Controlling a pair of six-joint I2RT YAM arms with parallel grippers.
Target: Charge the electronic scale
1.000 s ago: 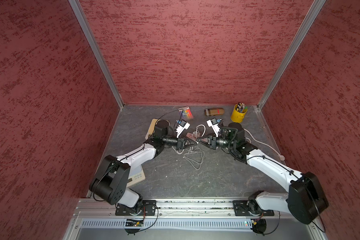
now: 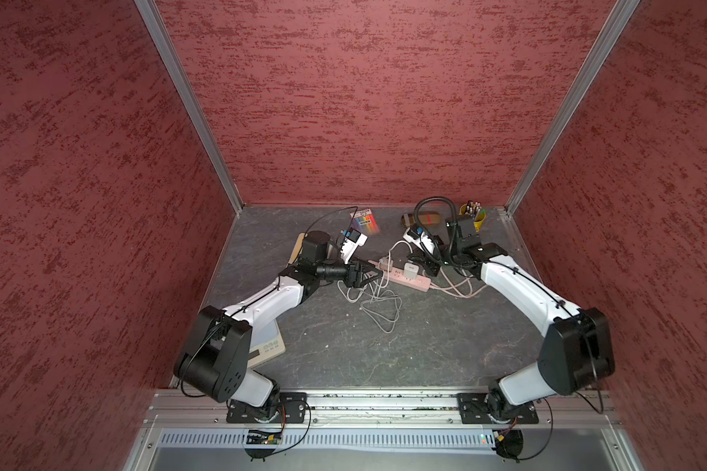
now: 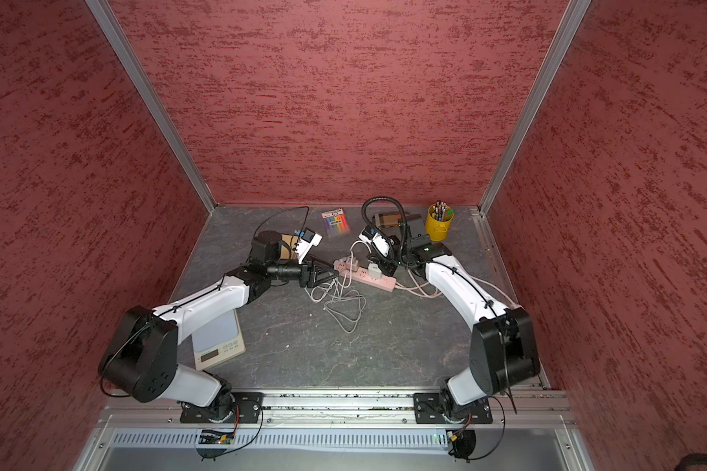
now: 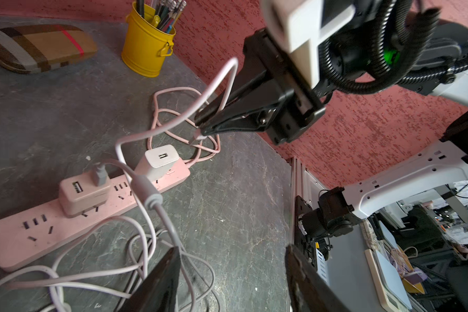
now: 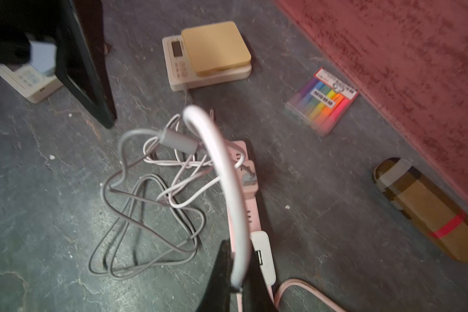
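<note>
My right gripper is shut on the end of a white cable, with a small plug tip showing below its fingers. It hovers close to the white charger block, which has a USB port and sits on the pink power strip. My left gripper stands open just left of the strip, with loose cable near one finger. A scale with a yellow plate lies at the back left. Another scale is at the front left, partly hidden by the left arm.
A pink adapter with a grey plug occupies the strip's other end. Looped cables lie in front of it. Markers, a pencil case and a yellow bucket stand behind. The front middle is clear.
My right gripper has swung upward and away from the left gripper, now pointing down over the strip with the cable end. The white charger has come into view. The left arm barely moved.
</note>
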